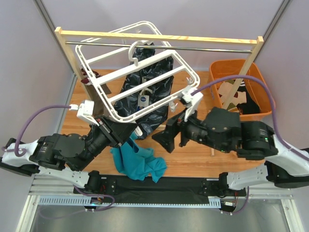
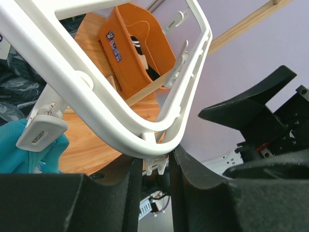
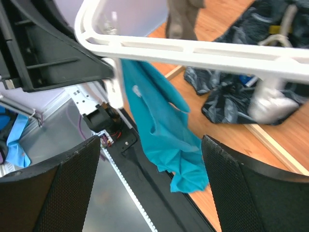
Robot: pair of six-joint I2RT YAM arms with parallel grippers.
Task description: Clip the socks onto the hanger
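Observation:
The white hanger (image 1: 123,79) hangs tilted from the rack's bar. My left gripper (image 1: 133,127) is at its front corner. In the left wrist view its fingers (image 2: 113,193) stand close on both sides of a small white clip (image 2: 155,164); how firmly they press cannot be told. A teal cloth (image 1: 136,162) hangs below that corner; in the right wrist view its upper end is by a white clip (image 3: 113,84). My right gripper is open and empty. A brown sock (image 1: 99,101) hangs on the hanger's left side.
A wooden rack (image 1: 164,37) with a metal bar spans the top. Behind the hanger is a crumpled black bag (image 1: 164,87). An orange bin (image 1: 258,117) with clothes stands at the right. Wooden floor (image 1: 203,169) lies bare below my right arm.

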